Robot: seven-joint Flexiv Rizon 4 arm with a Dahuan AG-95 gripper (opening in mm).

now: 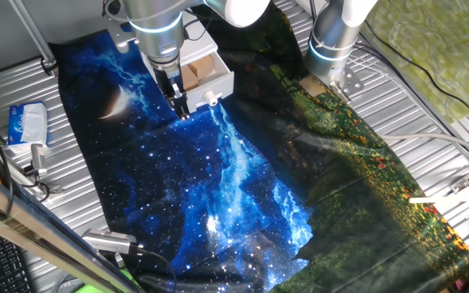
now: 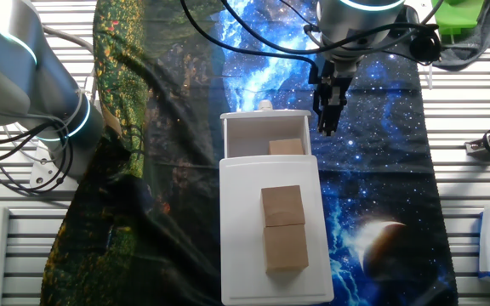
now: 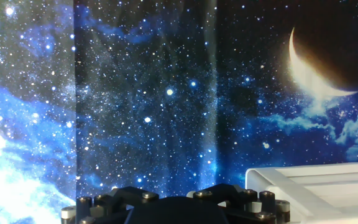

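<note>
A white drawer unit (image 2: 236, 229) has its drawer (image 2: 247, 136) pulled out, with a round knob (image 1: 211, 98) on the front. Inside the drawer, one brown block (image 2: 286, 147) shows partly at the right, against the cabinet's edge. Two more brown blocks, a nearer one (image 2: 286, 247) and a farther one (image 2: 282, 205), rest end to end on the unit's top. My gripper (image 2: 328, 131) points down beside the drawer, apart from it, and no object shows in it. Only its knuckles appear along the bottom of the wrist view; the fingertips are hidden there, and their spacing is unclear outside.
The base of my arm (image 2: 54, 110) stands on the unit's other side. The starry cloth (image 1: 194, 187) has wide bare room ahead of the drawer. A blue-white packet (image 1: 28, 124) lies off the cloth. Black cables (image 2: 262, 47) hang near my wrist.
</note>
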